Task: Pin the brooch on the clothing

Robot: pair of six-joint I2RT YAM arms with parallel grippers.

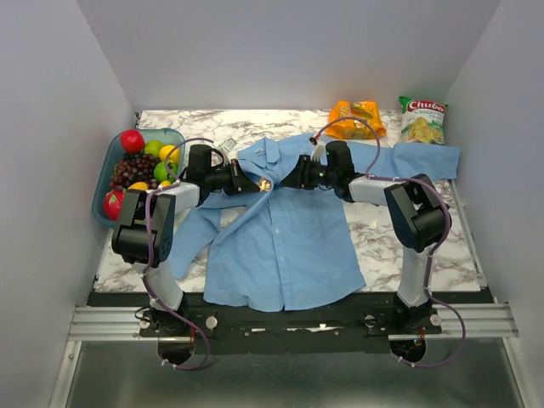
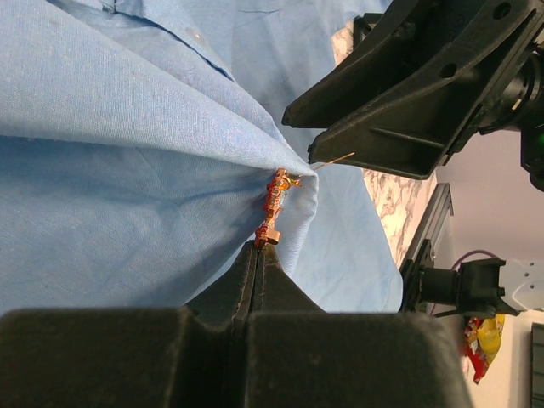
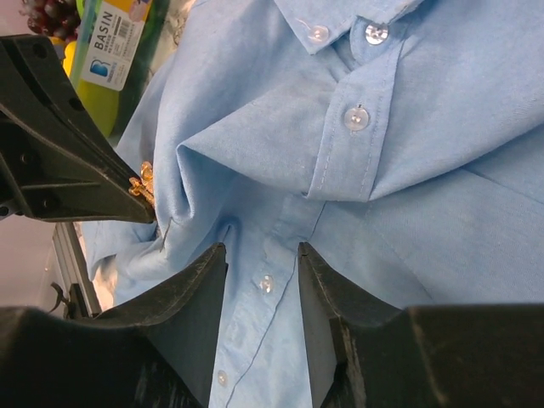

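The gold brooch point(image 2: 272, 208) is at the tips of my left gripper, whose fingers are closed on its lower edge. Its thin pin point(image 2: 340, 159) sticks out past a raised fold of the light blue shirt point(image 2: 153, 102) on the far side. In the top view the brooch point(image 1: 265, 184) shows between the two arms, at the shirt's upper part. My right gripper has its fingers apart with nothing between them, over the cloth just right of the fold. From the right wrist view, most of the brooch point(image 3: 144, 183) hides behind the left fingers.
A basin point(image 1: 105, 174) of toy fruit stands at the left. An orange bag point(image 1: 357, 119) and a Chuba chip bag point(image 1: 422, 121) lie at the back right. The shirt covers most of the marble table point(image 1: 408, 229).
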